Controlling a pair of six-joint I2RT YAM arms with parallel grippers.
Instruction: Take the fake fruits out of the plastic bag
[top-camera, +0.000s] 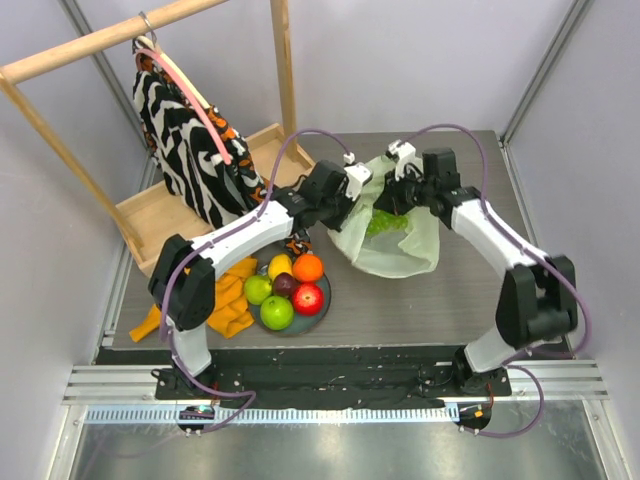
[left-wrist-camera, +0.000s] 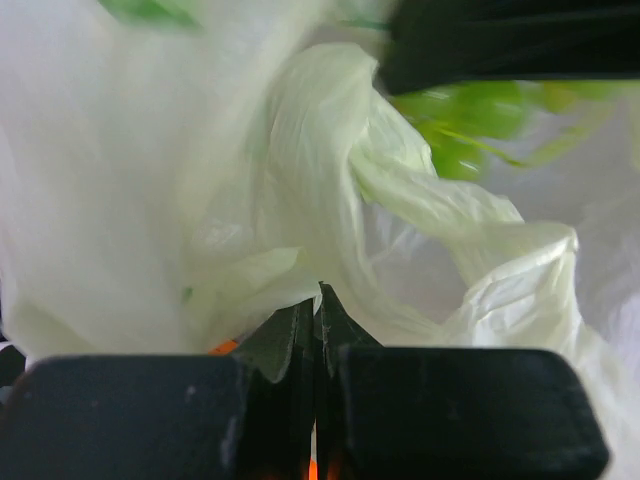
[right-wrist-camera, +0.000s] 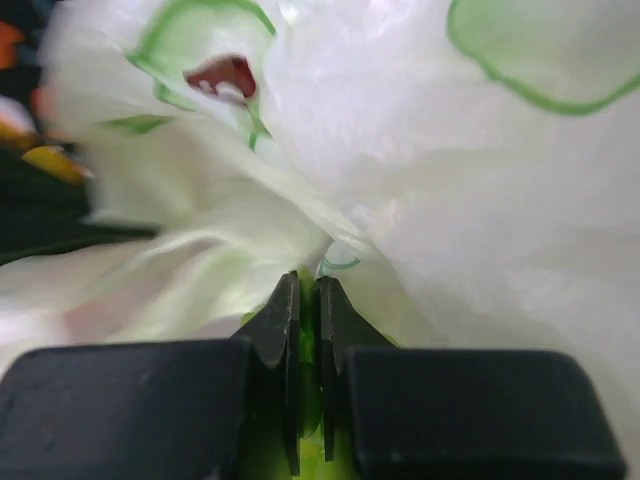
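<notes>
The pale, whitish-green plastic bag (top-camera: 395, 262) stands open-mouthed at the back middle of the table. My left gripper (top-camera: 338, 224) is shut on its left edge; in the left wrist view a fold of the bag (left-wrist-camera: 300, 265) runs down to the closed fingertips. Green fake grapes (top-camera: 384, 222) show in the bag's mouth. Above them is my right gripper (top-camera: 392, 206), and in the right wrist view a strip of green grapes (right-wrist-camera: 309, 400) is pinched between its fingers. Some grapes (left-wrist-camera: 490, 110) also appear past the bag's folds in the left wrist view. The bag's deeper inside is hidden.
A dark plate (top-camera: 318, 318) at front left holds several fruits, among them an orange (top-camera: 308, 267) and a red one (top-camera: 307, 298). An orange cloth (top-camera: 230, 300) lies beside it. The wooden clothes rack (top-camera: 283, 75) rises behind left. Front right of the table is clear.
</notes>
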